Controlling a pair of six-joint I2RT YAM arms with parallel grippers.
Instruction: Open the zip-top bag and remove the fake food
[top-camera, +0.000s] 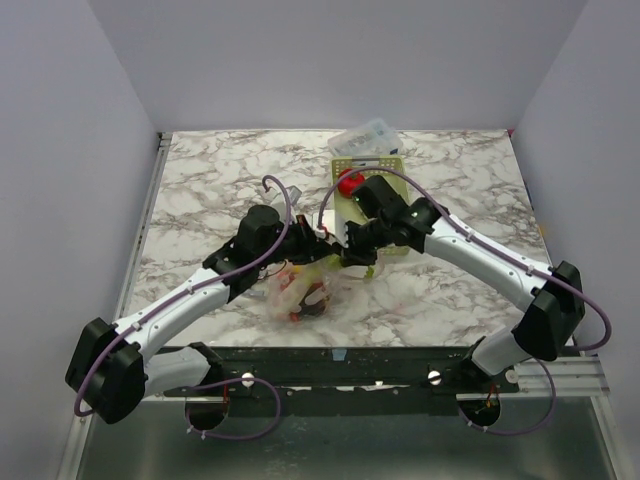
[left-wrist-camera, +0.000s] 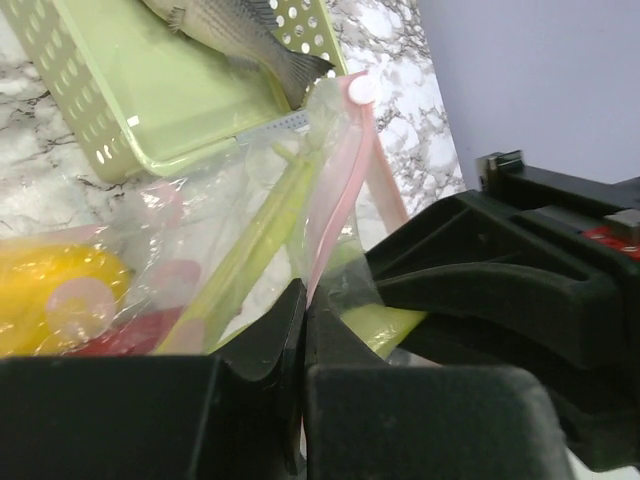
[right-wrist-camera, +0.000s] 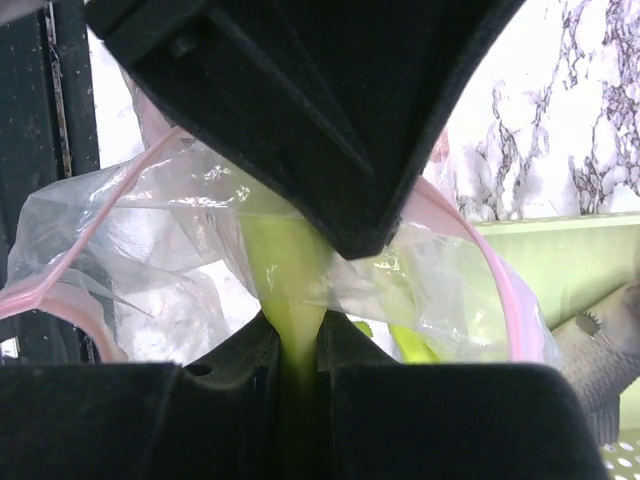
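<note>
A clear zip top bag with a pink rim lies on the table, its mouth spread open. My left gripper is shut on the rim of the bag at its mouth. My right gripper is shut on a long green vegetable, part of which lies behind the clear film. Inside the bag show a yellow food piece and something dark red. The far end of the green piece is hidden from the top view by the arms.
Behind the grippers stands a green basket with a red tomato and a fish in it. A clear plastic box sits beyond it. Bare marble table lies to either side.
</note>
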